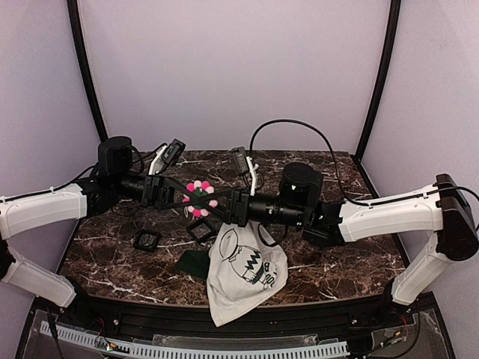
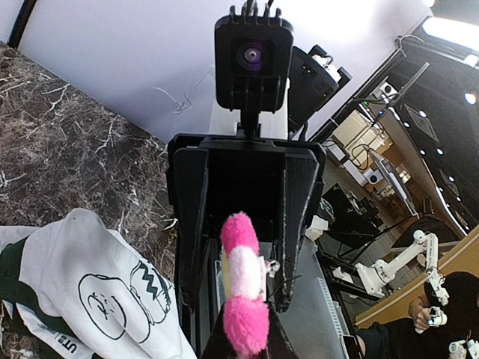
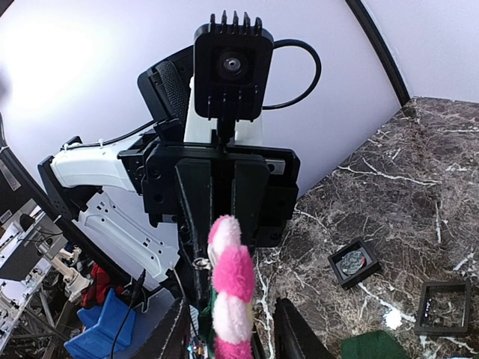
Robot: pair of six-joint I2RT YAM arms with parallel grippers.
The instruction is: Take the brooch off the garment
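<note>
A flower-shaped brooch [image 1: 197,186] with pink and white petals and a green centre is held up off the table between the two arms. My left gripper [image 1: 188,196] is shut on it. Facing it from the other side, my right gripper [image 1: 217,207] is part open; in the right wrist view its fingertips [image 3: 174,329] stand apart on either side of the brooch [image 3: 233,273]. A small metal fitting shows on the brooch [image 2: 245,273] in the left wrist view. Below, the white garment [image 1: 247,265] with a printed cartoon lies crumpled on the table, apart from the brooch.
Two small black square trays, one at left [image 1: 147,239] and one near the middle [image 1: 201,229], sit on the dark marbled table [image 1: 329,269]. A dark green cloth part [image 1: 194,263] lies against the garment's left side. The table's back and right are mostly clear.
</note>
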